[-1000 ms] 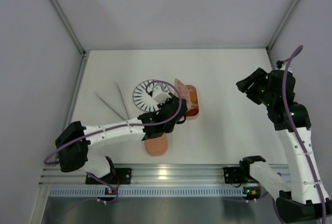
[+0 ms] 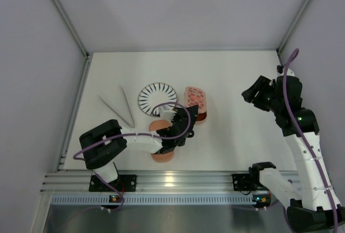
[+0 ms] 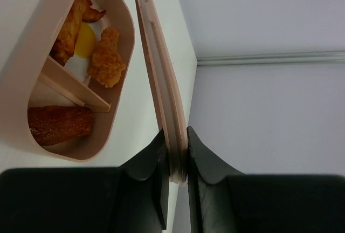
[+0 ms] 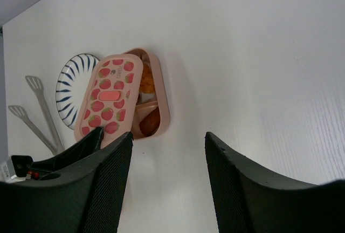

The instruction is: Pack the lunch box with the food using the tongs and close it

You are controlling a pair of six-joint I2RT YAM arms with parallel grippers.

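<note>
My left gripper is shut on the edge of the lunch box lid (image 3: 161,63), a pink panel with strawberry pictures. The lid (image 2: 195,98) hides most of the lunch box (image 2: 201,118) from above. In the left wrist view, the lid is seen edge-on over the box (image 3: 119,103), not yet down on its opening. Fried pieces (image 3: 108,63), something yellow (image 3: 85,40) and a dark red-brown piece (image 3: 60,125) lie in its divided compartments. From the right wrist view, the lid (image 4: 110,95) covers the box's left part. My right gripper is open and empty, off to the right.
A striped plate (image 2: 157,99) lies left of the box, with two long utensils (image 2: 127,106) farther left. A flat orange-pink piece (image 2: 162,156) is partly under the left arm. The table (image 2: 242,130) is bare right of the box.
The lid, steeply tilted left of the box a second ago, is now farther right, over it. My left gripper moved with it. The right arm shifted slightly left.
</note>
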